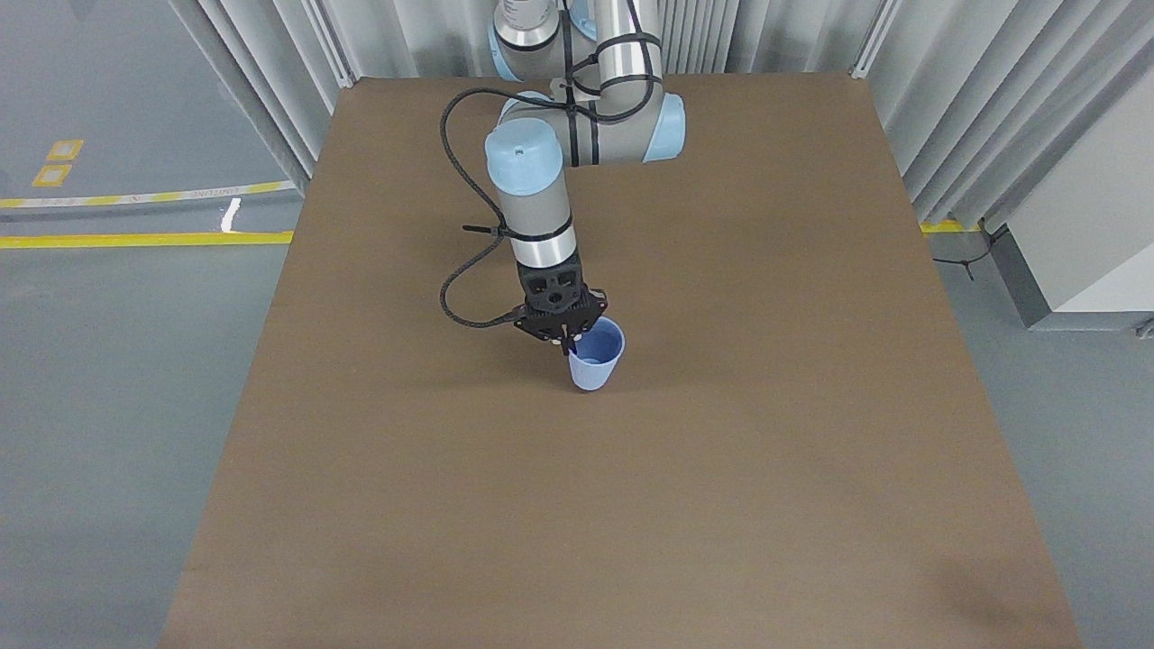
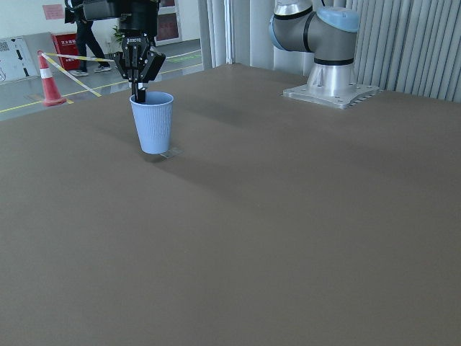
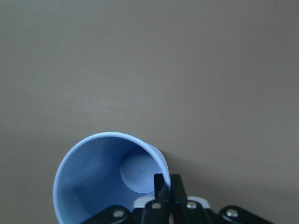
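A light blue ribbed plastic cup (image 1: 590, 368) (image 2: 152, 130) (image 3: 93, 172) is roughly upright just above or on the brown table, near its middle in the front view. My black gripper (image 1: 567, 344) (image 2: 138, 94) is shut on the cup's rim, one finger inside and one outside, as the wrist view shows. In that view the cup's empty inside and bottom are visible.
The brown table (image 1: 757, 454) (image 2: 288, 238) is otherwise clear all around the cup. Curtains line its back edge, and in the left view a traffic cone (image 2: 50, 90) stands on the floor beyond the table.
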